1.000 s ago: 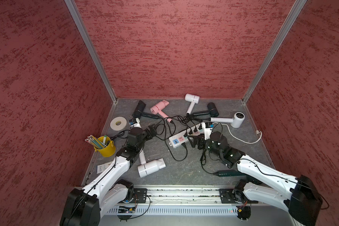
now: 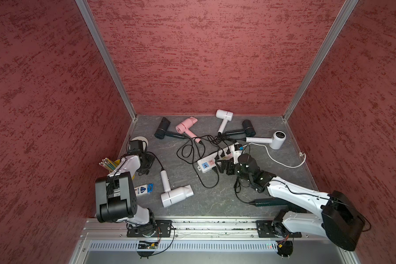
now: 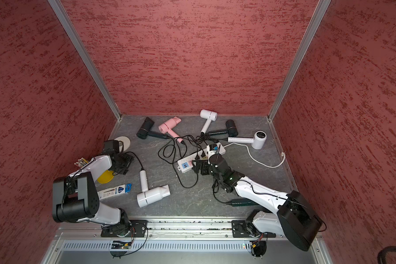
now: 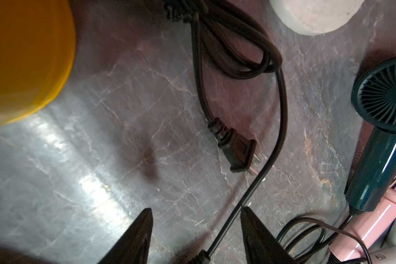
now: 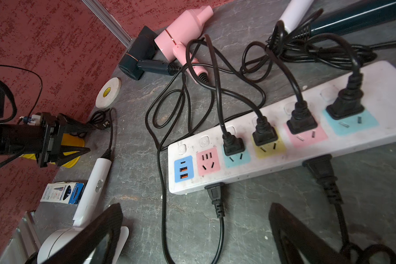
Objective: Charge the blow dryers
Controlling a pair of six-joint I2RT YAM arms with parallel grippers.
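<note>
In the left wrist view a loose two-pin black plug [image 4: 236, 149] lies on the table beside a coiled cord, with my left gripper open above it, fingers apart and empty. The cord leads to a white dryer [image 2: 176, 196] at the front left. The white power strip [image 5: 266, 168] carries several black plugs along its top; more are at its front side. My right gripper hangs open near the strip's front, nothing visible between its fingers. Pink [image 2: 185, 126], black [image 2: 162, 128] and other white dryers [image 2: 276, 141] lie along the back and right.
A yellow bucket of pencils [image 3: 105, 177], a tape roll [image 5: 108, 91] and a small package [image 3: 112, 192] sit at the left. Tangled cords fill the middle back; a dark dryer [image 2: 268, 202] lies at the front right, under the right arm.
My left arm has swung left from beside the white dryer's handle to over the cord near the bucket and tape. The right arm has shifted very slightly.
</note>
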